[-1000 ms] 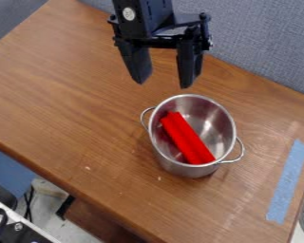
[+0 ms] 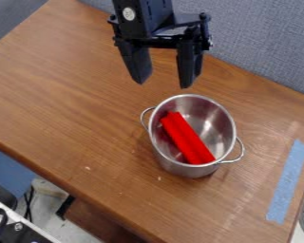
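Note:
My black gripper [image 2: 163,65] hangs at the top centre, fingers pointing down and spread apart with nothing between them. Below it and slightly to the right, a steel pot [image 2: 211,117] with two wire handles stands on the wooden table [image 2: 66,95]. A long red object [image 2: 189,140] lies inside the pot, leaning diagonally.
The table is clear to the left of the pot. A strip of blue tape [image 2: 288,180] is on the table at the right. A grey padded wall [image 2: 262,66] runs along the back. Cables show beyond the lower left edge.

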